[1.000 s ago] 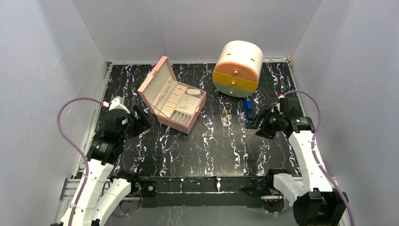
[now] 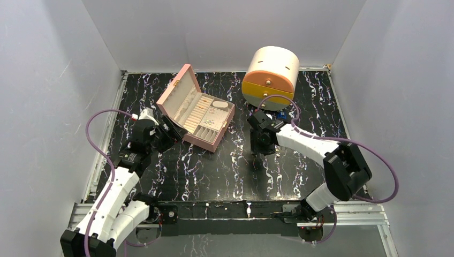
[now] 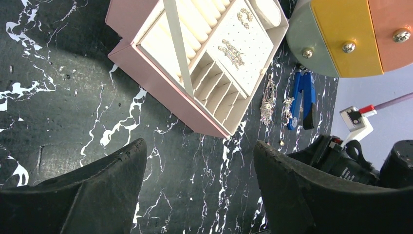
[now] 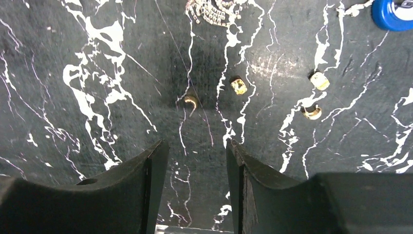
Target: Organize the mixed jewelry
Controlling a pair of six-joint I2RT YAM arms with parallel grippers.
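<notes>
The open pink jewelry box (image 2: 209, 143) sits left of centre, with ring rolls, compartments and some earrings (image 3: 231, 52) on its pad. My left gripper stands open and empty at its left front. My right gripper hangs over small loose pieces: a gold curved piece (image 4: 190, 101), two square studs (image 4: 238, 86), another curved piece (image 4: 312, 113) and a silver chain cluster (image 4: 214, 10). Its fingers are part open, nothing visible between them.
A rounded multicoloured drawer case (image 2: 270, 75) stands at the back right. A blue tool (image 3: 297, 97) lies in front of it, near the chains. The front of the dark marble table (image 2: 225, 182) is clear.
My right arm has swung left from the right side to over the loose jewelry. The left gripper has shifted slightly right, toward the box.
</notes>
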